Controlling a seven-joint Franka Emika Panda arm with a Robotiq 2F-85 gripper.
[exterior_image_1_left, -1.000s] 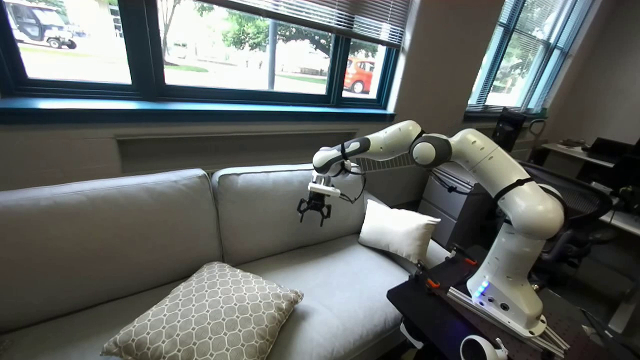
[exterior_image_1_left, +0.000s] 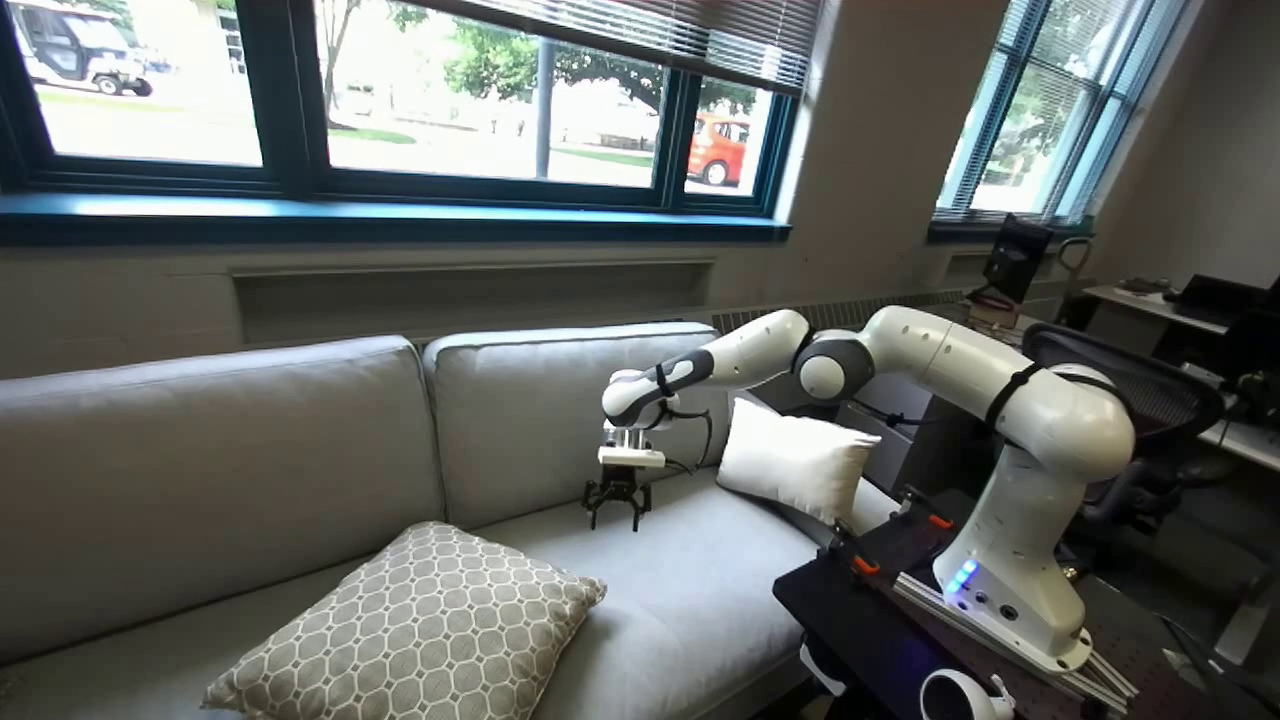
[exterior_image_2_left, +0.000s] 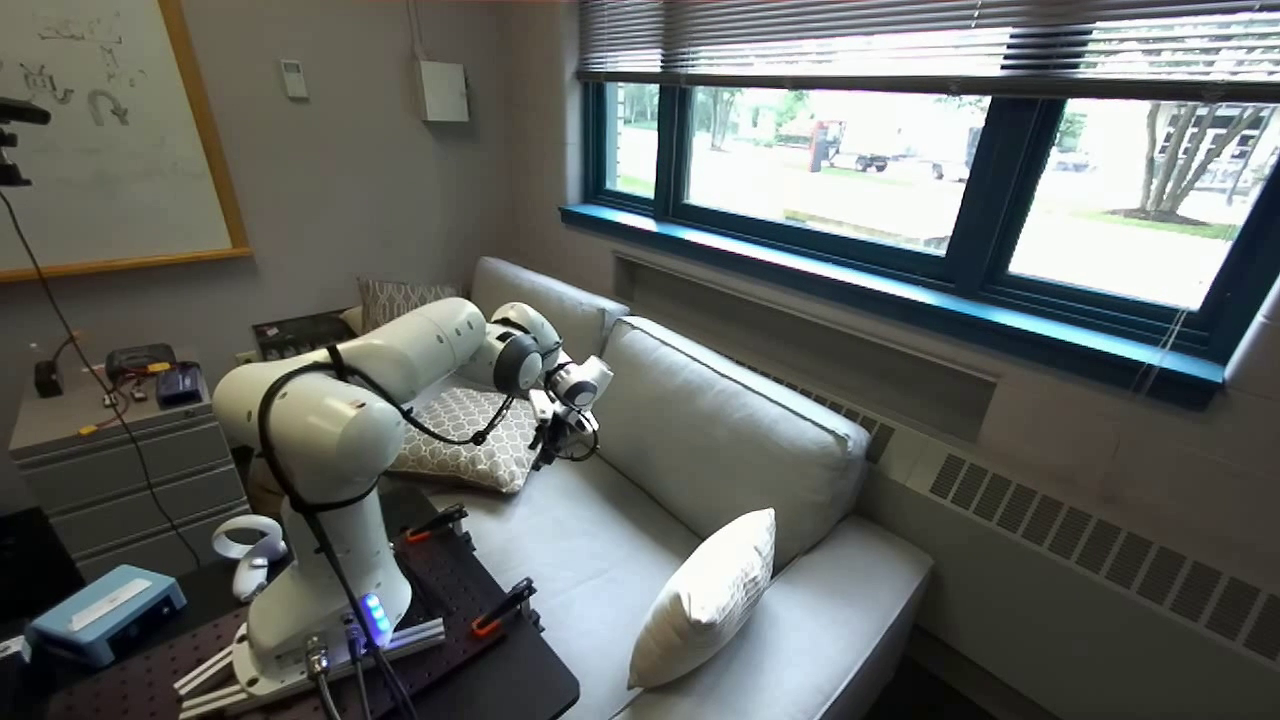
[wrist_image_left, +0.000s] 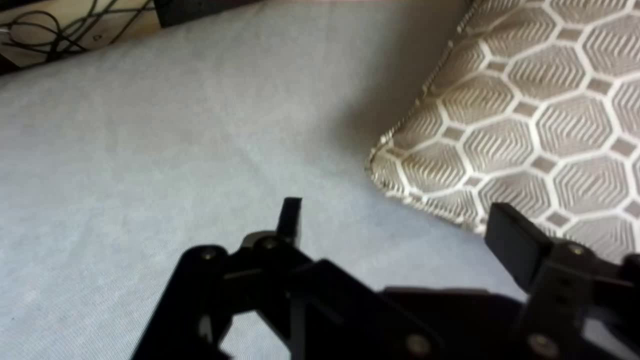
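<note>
My gripper (exterior_image_1_left: 615, 523) hangs over the couch seat, its two black fingers wide apart and nothing between them. In the wrist view the gripper is open above bare grey fabric, and a corner of the patterned pillow (wrist_image_left: 540, 120) lies just beyond the right finger. This beige pillow (exterior_image_1_left: 420, 630) with white octagons rests on the seat, to the left of the gripper in exterior view 1. A white pillow (exterior_image_1_left: 798, 462) leans at the couch's other end, by the armrest; exterior view 2 shows the white pillow (exterior_image_2_left: 705, 600) standing on edge.
The grey couch (exterior_image_1_left: 684, 576) has a backrest (exterior_image_1_left: 564, 408) close behind the gripper. A black table (exterior_image_1_left: 828, 600) with orange-tipped clamps (exterior_image_1_left: 864, 564) carries the arm's base. Seat fabric between the two pillows is clear.
The gripper has come down from in front of the backrest toward the seat and slightly left. Its fingers stay open, and both pillows have kept their places.
</note>
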